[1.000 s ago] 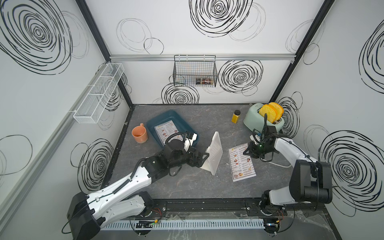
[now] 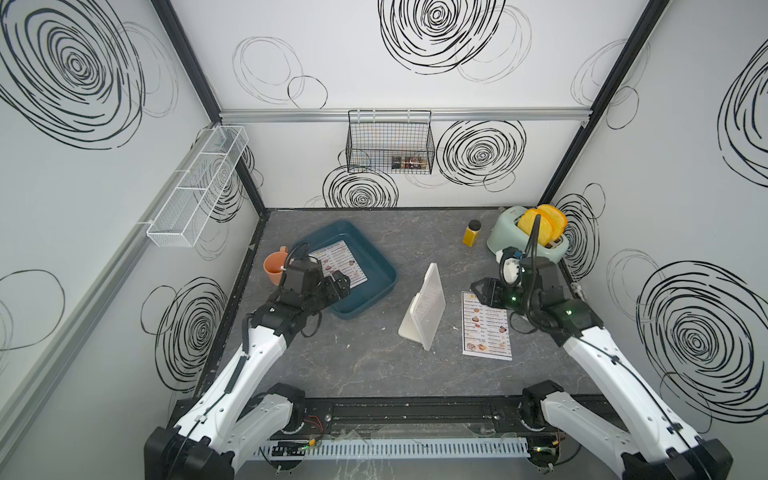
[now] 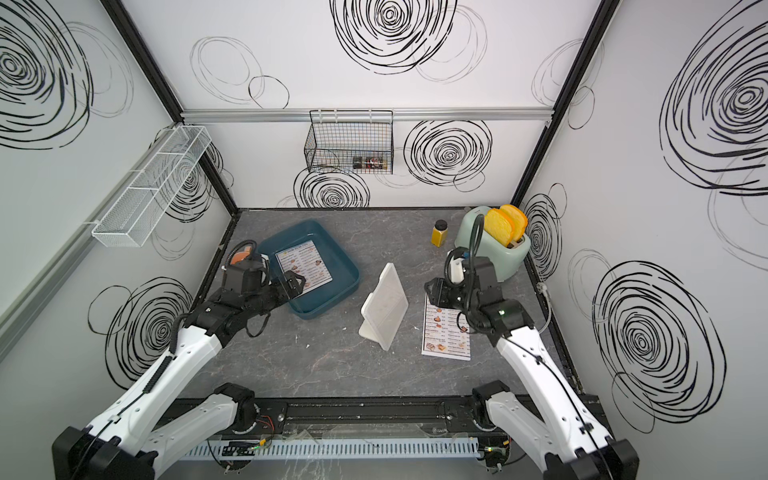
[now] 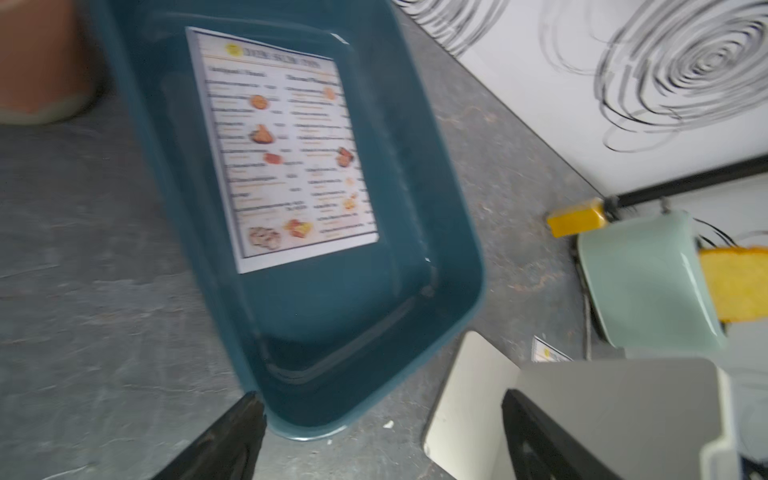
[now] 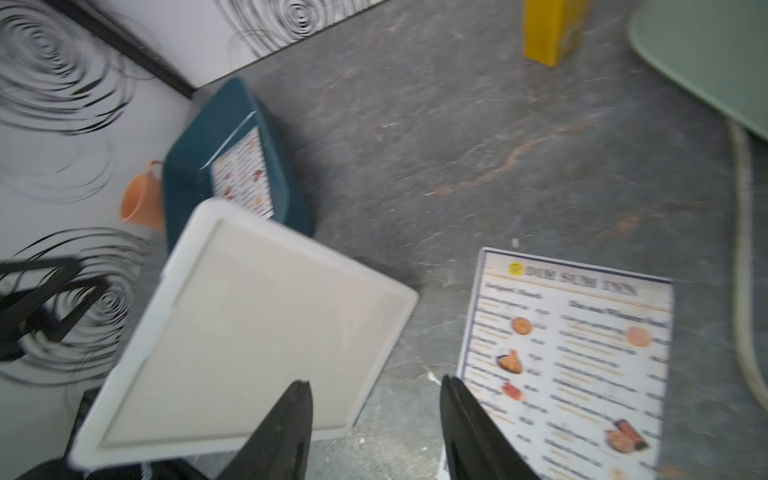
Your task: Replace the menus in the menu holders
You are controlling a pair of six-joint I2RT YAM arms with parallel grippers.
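The white menu holder (image 2: 429, 308) stands upright mid-table, tilted, no menu on the face seen in the right wrist view. One menu (image 2: 487, 326) lies flat on the table to its right; the right wrist view shows its printed side, headed "Dim Sum Inn". A second menu (image 4: 284, 148) rests inside the blue tray (image 4: 432, 344). My left gripper (image 2: 340, 286) hangs over the tray's front, fingers apart and empty. Above the far end of the table menu is my right gripper (image 2: 480, 291); in the right wrist view its fingers (image 5: 280, 432) are apart with nothing between them.
An orange mug (image 2: 275, 265) stands left of the tray. At the back right are a mint toaster (image 2: 504, 236) with yellow bread slices and a yellow bottle (image 2: 472, 233). A white cable (image 5: 745, 264) runs right of the table menu. The front middle is clear.
My left gripper has left the holder and moved left, over the tray. The right arm has swung out and its gripper shifted up and left. The table menu is straighter now than about a second ago.
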